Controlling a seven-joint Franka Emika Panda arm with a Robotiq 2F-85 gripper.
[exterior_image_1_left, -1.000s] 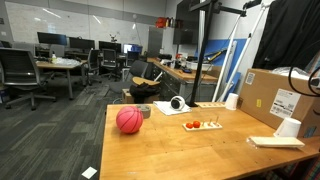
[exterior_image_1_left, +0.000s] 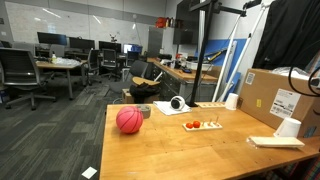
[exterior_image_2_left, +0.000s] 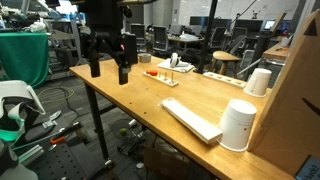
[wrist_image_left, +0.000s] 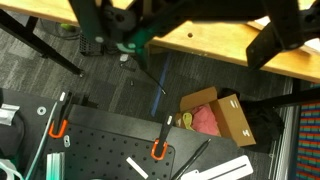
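Note:
My gripper (exterior_image_2_left: 110, 72) hangs just off the near left edge of the wooden table, its two fingers well apart and nothing visible between them. The wrist view looks down with dark fingers (wrist_image_left: 278, 38) at either side of the top, the table edge crossing beneath. On the table (exterior_image_1_left: 170, 150) are a pinkish-red ball (exterior_image_1_left: 129, 119), a light wooden board (exterior_image_1_left: 213, 126) with small red pieces and upright pegs, a long white block (exterior_image_1_left: 275, 142) and a white cup (exterior_image_1_left: 288, 128). A second white cup (exterior_image_2_left: 258, 80) stands farther back. In exterior view 1 the gripper does not show.
A big cardboard box (exterior_image_1_left: 269, 98) stands along the right side. Toward the back lies a white ring-shaped item (exterior_image_1_left: 178, 102). Below the table edge are an open cardboard box (wrist_image_left: 218, 117) and a dark perforated surface with tools (wrist_image_left: 110, 150). The table's middle front is clear.

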